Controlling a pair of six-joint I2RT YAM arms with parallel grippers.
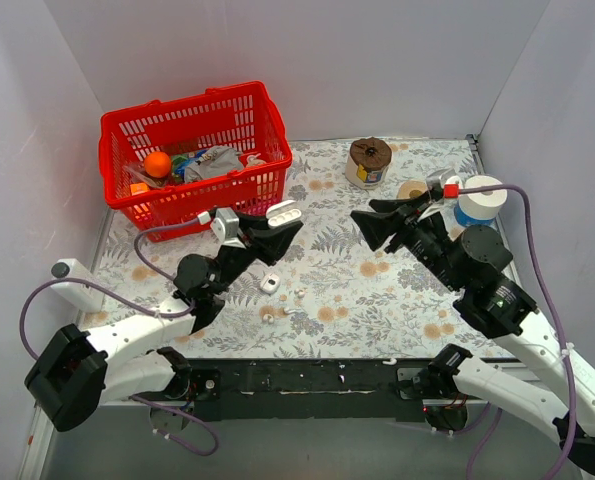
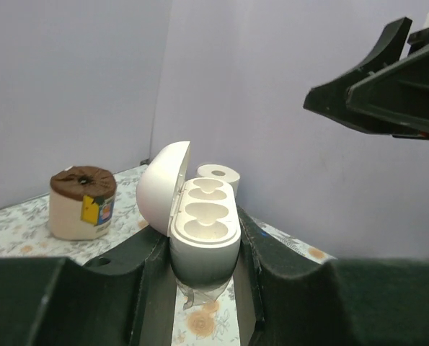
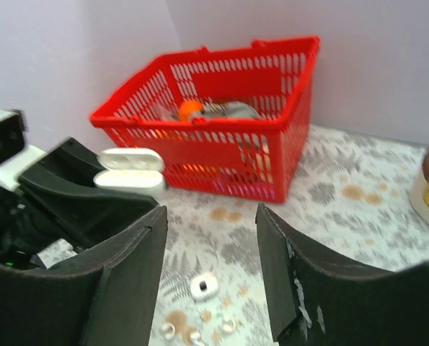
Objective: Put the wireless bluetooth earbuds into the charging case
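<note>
My left gripper (image 1: pixel 285 228) is shut on the white charging case (image 2: pixel 204 234), held above the table with its lid raised. No earbud shows in the wells facing the left wrist camera. Well off to the right of the case, my right gripper stands open, and nothing is between its fingers. Several small white pieces lie on the table below, among them one piece (image 1: pixel 268 318) near the front and another (image 1: pixel 300 293) farther back; which of them are earbuds I cannot tell at this size.
A small white box (image 1: pixel 270 283) rests near these pieces. The red basket (image 1: pixel 192 107) fills the back left. A brown-topped can (image 1: pixel 368 163) stands at the back and a white roll (image 1: pixel 482 200) at the right. The patterned table between the arms is largely clear.
</note>
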